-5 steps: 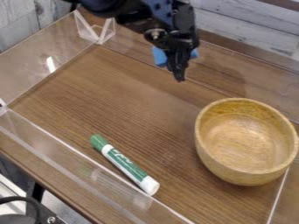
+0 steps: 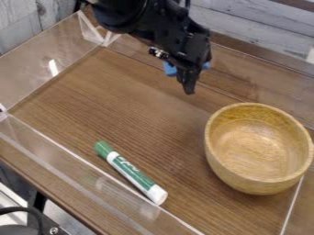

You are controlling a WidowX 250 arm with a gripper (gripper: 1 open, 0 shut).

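Observation:
My black gripper [image 2: 188,73] hangs at the upper middle of the camera view, with a blue object [image 2: 173,68] at its fingers, partly hidden behind them; whether it is held or resting behind them is hard to tell. A tan bowl [image 2: 258,150] sits at the right, below and right of the gripper. A white-and-green marker-like tube [image 2: 130,172] lies at the lower left on the brown table.
The wooden tray floor [image 2: 86,110] is clear across the middle and left. Pale walls [image 2: 18,69] bound it at the left and back. A dark cable shows at the lower left corner.
The arm has shifted and changed its angle over the back of the tray, its body now more over the upper middle. The bowl and tube have not moved.

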